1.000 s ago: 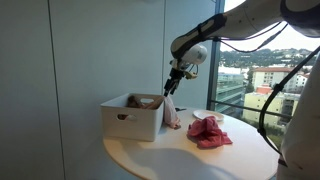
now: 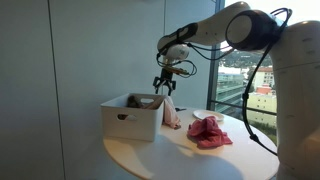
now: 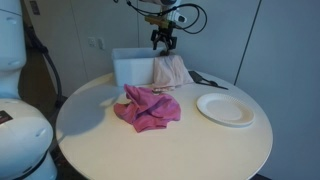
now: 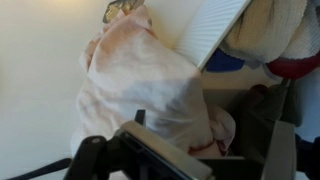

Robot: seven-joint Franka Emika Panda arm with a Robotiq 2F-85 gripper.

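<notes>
A pale pink cloth (image 2: 170,115) hangs at the right end of the white box (image 2: 131,122), against its outer side. Just above the cloth's top and the box's rim is my gripper (image 2: 164,90), pointing down with its fingers spread open. From the opposite side, the same gripper (image 3: 163,46) stands above the pale cloth (image 3: 172,72). In the wrist view the cloth (image 4: 140,85) bunches along the box's white rim (image 4: 210,32), partly hidden behind the gripper. A darker pink cloth (image 3: 150,108) lies crumpled on the table, apart from the gripper.
On the white round table (image 3: 190,150) a white plate (image 3: 226,110) lies to one side. Dark utensils (image 3: 208,80) rest behind it. Inside the box are several cloths, including a beige one (image 4: 262,30). The table's front is clear.
My gripper has shifted a little left, towards the box, and its fingers now show spread apart. The pale cloth, the box and the darker cloth look unmoved.
</notes>
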